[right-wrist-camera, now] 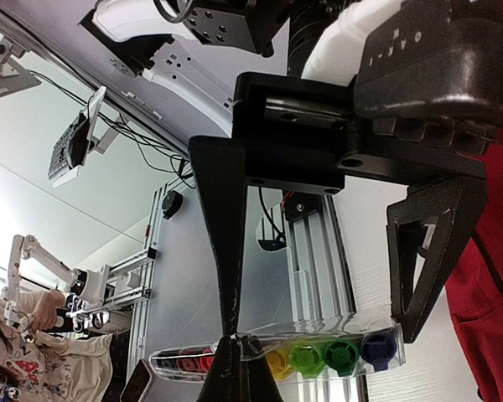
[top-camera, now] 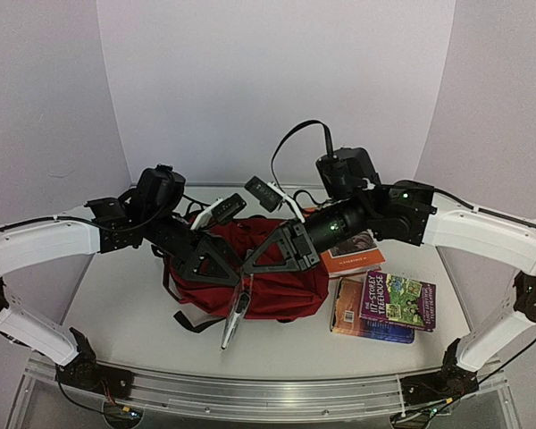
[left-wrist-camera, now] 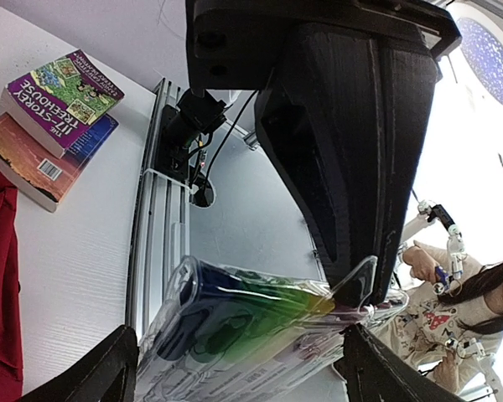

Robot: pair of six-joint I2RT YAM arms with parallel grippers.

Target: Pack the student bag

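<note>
A clear pack of coloured items (top-camera: 237, 315), rainbow-coloured inside, hangs edge-on over the front of the red bag (top-camera: 290, 290). My right gripper is shut on the middle of the pack. Around one end of the pack, my left gripper stands open, a finger on either side; the right wrist view also shows the left gripper's spread fingers (right-wrist-camera: 427, 268). In the top view the two grippers nearly meet, hiding much of the bag. Its opening cannot be made out.
A purple book (top-camera: 400, 299) lies on a blue-orange book (top-camera: 347, 308) to the bag's right. Behind them is an orange book (top-camera: 357, 261), partly covered by the right arm. A strap (top-camera: 196, 323) trails at the bag's front left. The table's front strip is clear.
</note>
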